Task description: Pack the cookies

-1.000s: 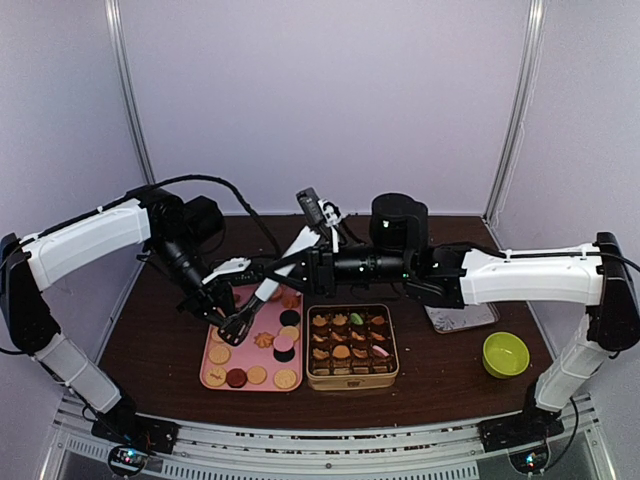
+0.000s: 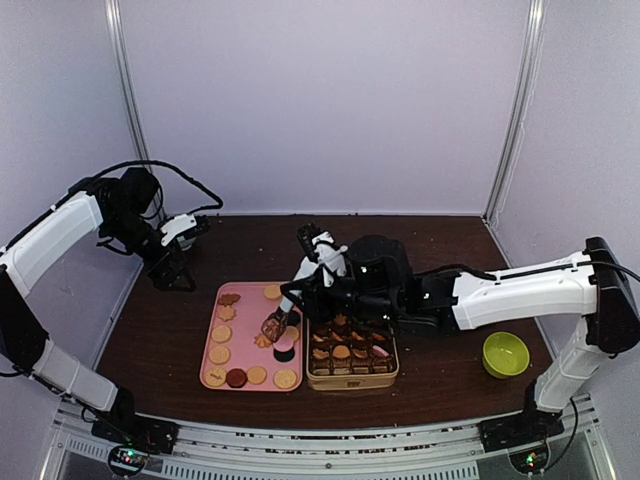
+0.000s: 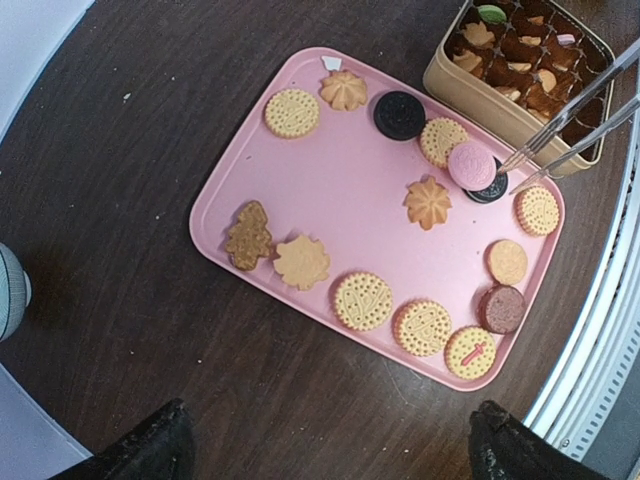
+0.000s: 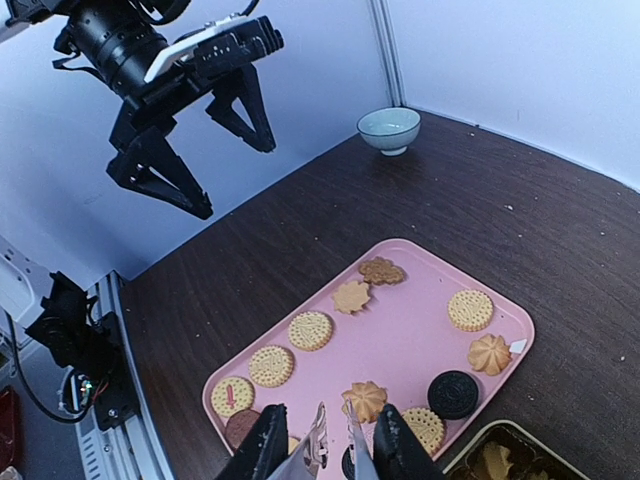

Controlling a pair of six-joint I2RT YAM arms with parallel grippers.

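Observation:
A pink tray [image 3: 352, 180] holds round, star and shaped cookies, among them a pink one [image 3: 471, 164] on a dark one. Right of it is a beige compartment tin [image 2: 352, 376] with cookies inside. My right gripper [image 2: 298, 297] is over the tray's right side with slotted tongs [image 2: 274, 325] at its fingers, angled down to the pink cookie; how firmly the fingers close on them is hard to tell. My left gripper [image 2: 168, 275] hangs open, left of and above the pink tray, nothing between its fingers.
A green bowl [image 2: 505, 353] sits at the right. A pale bowl [image 4: 389, 129] stands at the back left. The dark table is bare around the pink tray's left and behind it.
My left gripper has retreated back and left from over the tray. My right gripper has tilted, bringing the tongs' head down and right toward the pink cookie.

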